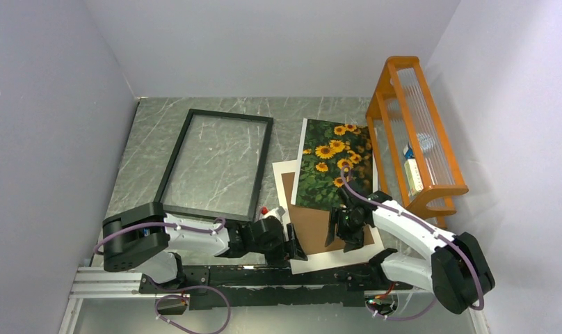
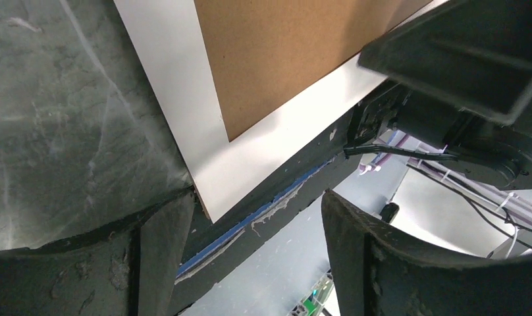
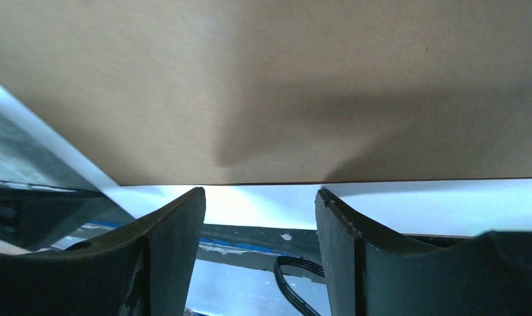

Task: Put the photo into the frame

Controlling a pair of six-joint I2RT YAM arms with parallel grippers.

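The sunflower photo [image 1: 330, 156] lies at the back right, overlapping the upper part of a brown board with a white border [image 1: 313, 226]. To the left, the empty black frame [image 1: 264, 160] rests flat on the table. My left gripper [image 1: 297, 243] is part open at the board's front left corner; in the left wrist view that white corner [image 2: 214, 197] reaches toward the gap between the fingers. My right gripper [image 1: 344, 240] stands over the board's front part, its fingers [image 3: 174, 243] apart. In the right wrist view the white front border [image 3: 263, 204] passes just beyond them, ungripped.
A wooden rack with ribbed panels [image 1: 421, 139] stands along the right side, close to the photo. The dark table edge [image 1: 264, 275] runs along the front. Grey marble tabletop [image 1: 288, 111] is bare behind, between frame and photo.
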